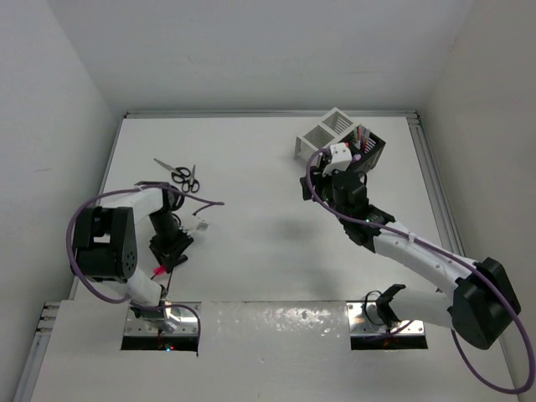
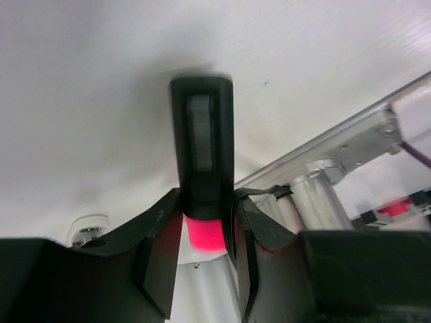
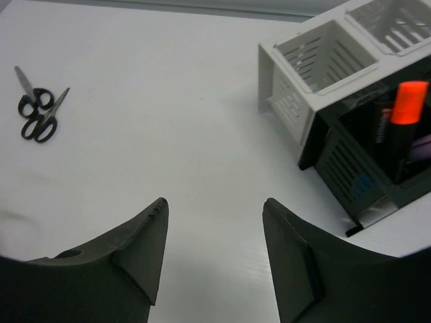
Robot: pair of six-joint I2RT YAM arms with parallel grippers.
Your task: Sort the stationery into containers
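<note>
A black marker with a pinkish-red end (image 2: 204, 232) is between the fingers of my left gripper, which is shut on it and hangs over the front left of the table. From above, only the marker's red end (image 1: 159, 270) stands out beside the dark fingers. My right gripper is open, its fingers well apart and nothing between them. It is in front of the containers: a white slotted one (image 3: 286, 101) and a black one (image 3: 343, 171). Two pairs of black-handled scissors, one pointing up-left (image 3: 27, 101) and one up-right (image 3: 47, 124), lie close together at the back left.
In the black container stand an orange-capped marker (image 3: 409, 101) and other items. The middle of the white table (image 1: 251, 218) is clear. Purple cables (image 1: 419, 239) run along both arms. A metal rail (image 1: 268, 113) borders the table's back.
</note>
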